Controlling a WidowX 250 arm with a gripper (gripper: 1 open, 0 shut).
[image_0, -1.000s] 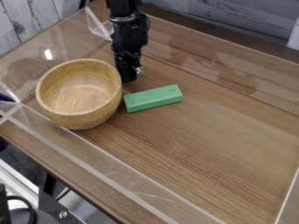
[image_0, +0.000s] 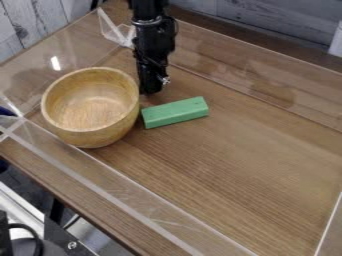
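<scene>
The dark robot arm reaches down from the top of the view to my gripper (image_0: 151, 85), which is low over the table just behind the gap between a wooden bowl (image_0: 91, 130) and a green block (image_0: 175, 112). The fingertips are small and dark, and I cannot make out anything held between them. The bowl is on the left, and the green block lies flat to its right, close beside it.
The wooden table (image_0: 227, 180) is clear across its right half and front. Dark cables or parts lie beyond the table edge at the lower left. A pale wall or edge is at the top right.
The gripper and lower arm have shifted very slightly. The bowl and green block stay where they were.
</scene>
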